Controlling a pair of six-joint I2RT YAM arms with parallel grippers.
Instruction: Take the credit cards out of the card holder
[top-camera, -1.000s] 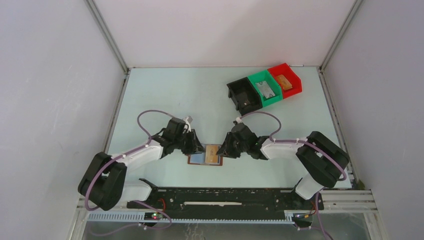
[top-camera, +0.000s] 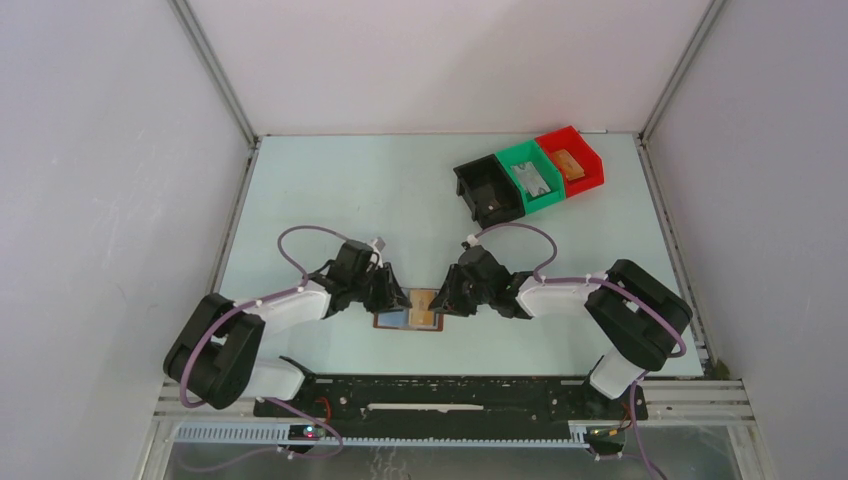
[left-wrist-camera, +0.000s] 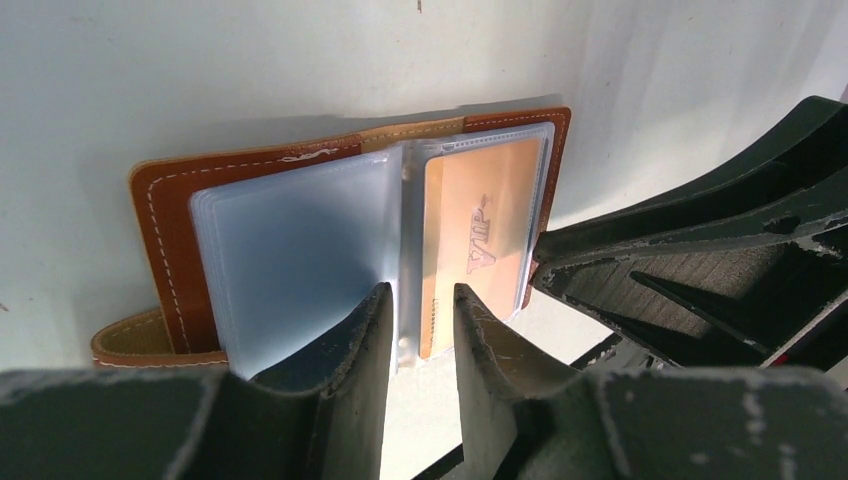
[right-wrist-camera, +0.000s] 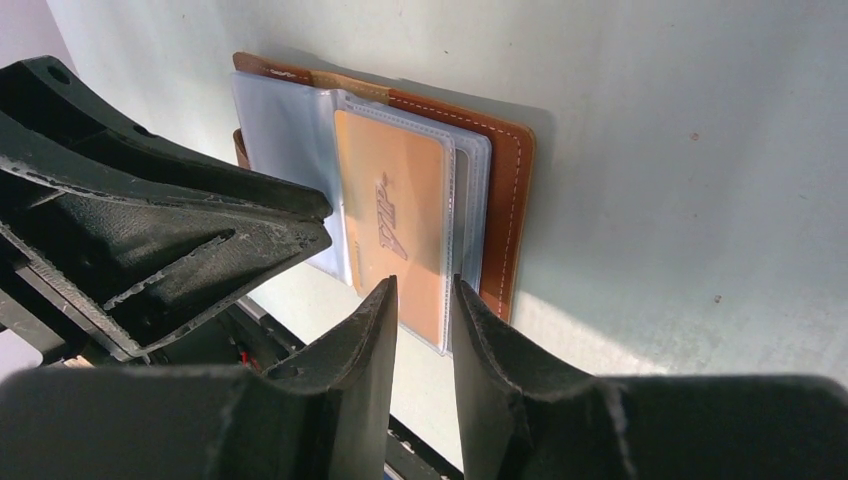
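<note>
The brown card holder lies opened flat on the table, with clear sleeves down its middle. An orange VIP card sits inside a sleeve on its right half; the left sleeve looks empty of any orange card. My left gripper is open above the holder, its fingers apart around the line between the sleeves. Over the right half, the parted fingers of my right gripper straddle the card sleeve's right edge, with the orange card still inside. Whether they touch the sleeve cannot be told.
Black, green and red bins stand at the back right. A grey card lies in the green one and an orange card in the red. The table's back left is clear.
Both arms have shifted slightly: the left a little right, the right a little left, closer to the holder. The holder appears nudged slightly left.
</note>
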